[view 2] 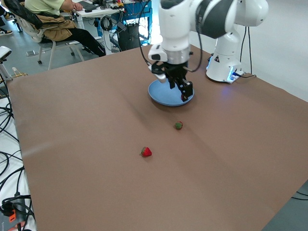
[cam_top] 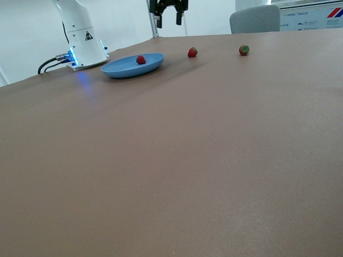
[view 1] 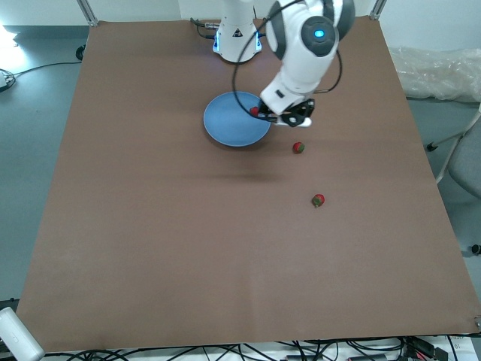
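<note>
A blue plate (view 1: 229,128) holds one strawberry (cam_top: 141,59), which shows near the plate's middle in the top view. Two more strawberries lie on the brown table: one near the plate (view 1: 298,147), one farther off (view 1: 318,200). My black gripper (cam_top: 169,19) hangs in the air above the table beside the plate, its two fingers apart with nothing visible between them. In the right view it partly hides the plate.
The brown table (view 1: 225,263) is otherwise bare. The white arm base (cam_top: 86,51) stands behind the plate, with cables looping from it. A chair (view 1: 466,158) stands beyond the table's side.
</note>
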